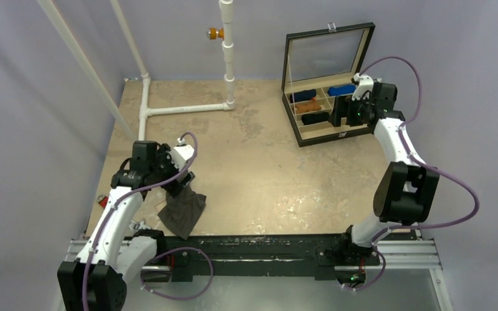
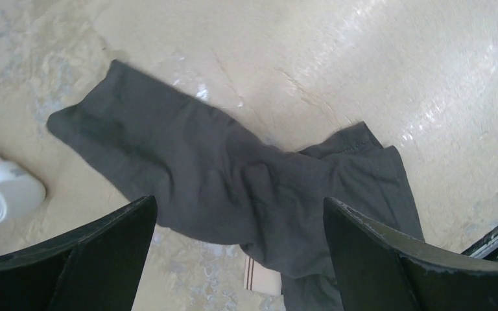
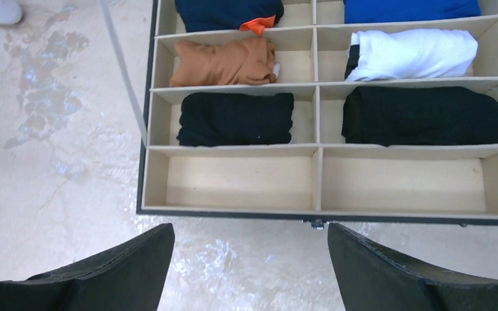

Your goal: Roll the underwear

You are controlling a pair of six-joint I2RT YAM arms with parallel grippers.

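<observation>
Dark grey underwear lies loosely spread and creased on the table at the left, its lower end showing below the left arm from above. My left gripper hangs over it, open, its fingers wide apart with no cloth held between them. At the right back stands the open compartment box. My right gripper is open and empty, above the table just in front of the box in its wrist view.
The box holds rolled cloths: orange-brown, white, black ones and blue. Its two front compartments are empty. White pipes stand at the back left. A small pale piece pokes out under the underwear. The table's middle is clear.
</observation>
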